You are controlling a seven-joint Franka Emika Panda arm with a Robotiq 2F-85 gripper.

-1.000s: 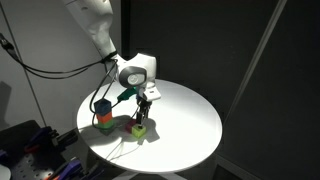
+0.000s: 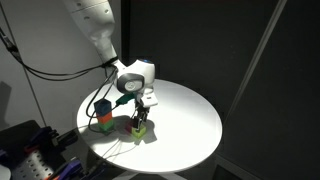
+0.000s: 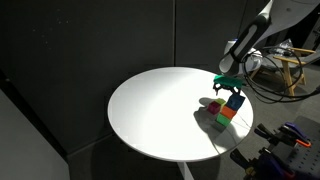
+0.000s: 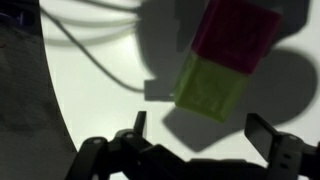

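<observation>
A yellow-green block [image 4: 209, 90] and a magenta block [image 4: 236, 34] lie end to end on the table, seeming to touch. In exterior view 1 the green one [image 2: 139, 132] shows just below my gripper [image 2: 138, 122], with a little of the magenta one at its left. My gripper is open in the wrist view; its fingertips [image 4: 138, 124] stand wide apart. The yellow-green block lies ahead of the gap, with nothing visibly held. How high the fingers are above the blocks is hard to judge.
Beside them stands a stack with a blue block [image 3: 236, 101] on top, an orange-red block [image 3: 227, 113] under it and a green block [image 3: 222, 120] at the bottom. The white round table [image 3: 150, 105] is bare over its other side. Cables loop behind the arm.
The arm and gripper have come down closer to the green and magenta blocks. The blocks and the stack appear to have stayed where they were.
</observation>
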